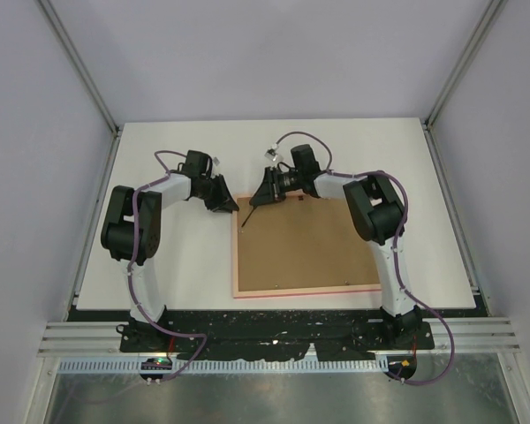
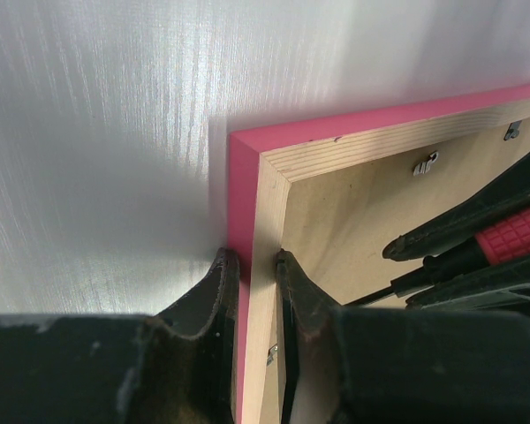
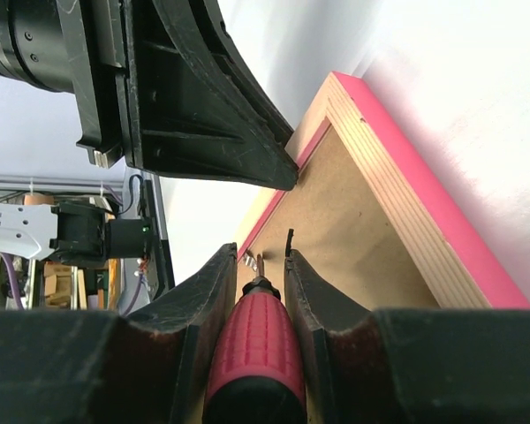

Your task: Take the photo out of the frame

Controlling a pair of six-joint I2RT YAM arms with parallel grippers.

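The picture frame (image 1: 235,265) lies back side up, its brown backing board (image 1: 314,252) showing; no photo is visible. My left gripper is shut on the frame's left side bar, just below the far left corner. Inside my right gripper is a screwdriver with a red and black handle (image 3: 254,344), held shut between the fingers. Its thin shaft (image 2: 371,298) slants down over the board towards the left bar. A small metal clip (image 2: 272,354) sits at that bar's inner edge; whether the tip touches it I cannot tell.
More metal clips (image 2: 426,164) show along the far bar. My left gripper's fingers (image 3: 265,163) stand close beside the screwdriver. The white table (image 1: 177,265) is bare to the left of the frame.
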